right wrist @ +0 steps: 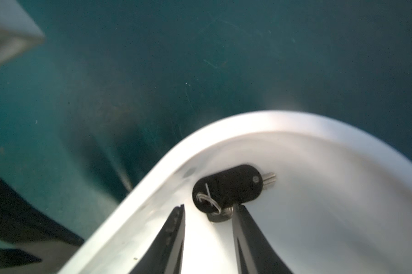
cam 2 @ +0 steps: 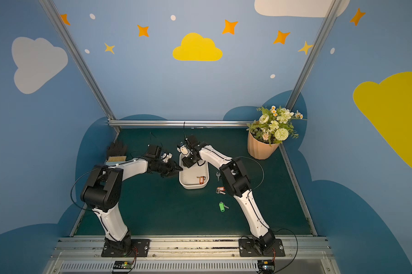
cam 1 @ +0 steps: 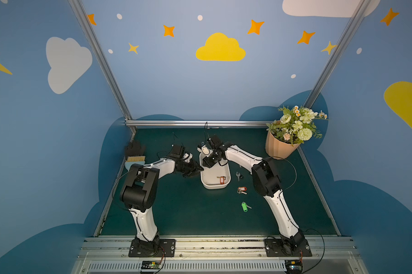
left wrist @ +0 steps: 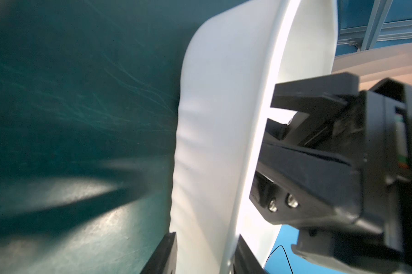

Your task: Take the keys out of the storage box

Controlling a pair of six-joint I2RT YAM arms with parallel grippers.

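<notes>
The white storage box (cam 1: pixel 215 186) stands mid-table. My left gripper is shut on its left wall, one finger outside and the other inside. Over the box's far end, my right gripper points down with its fingers apart. Just beyond those fingertips, a black-tagged key (right wrist: pixel 231 185) with a metal ring lies on the box floor by the curved wall; whether the fingers touch it I cannot tell. A red-tagged key (cam 1: pixel 222 180) lies at the box's near end. Outside, to the right, are a dark key set (cam 1: pixel 239 175), another red-tagged set (cam 1: pixel 242 189) and a green-tagged key (cam 1: pixel 244 206).
A flower pot (cam 1: pixel 281 147) occupies the back right corner. At the left edge rest a brush and dustpan (cam 1: pixel 135 162). The right forearm (cam 1: pixel 244 158) reaches across above the table to the box. The front middle of the green tabletop (cam 1: pixel 192 214) is bare.
</notes>
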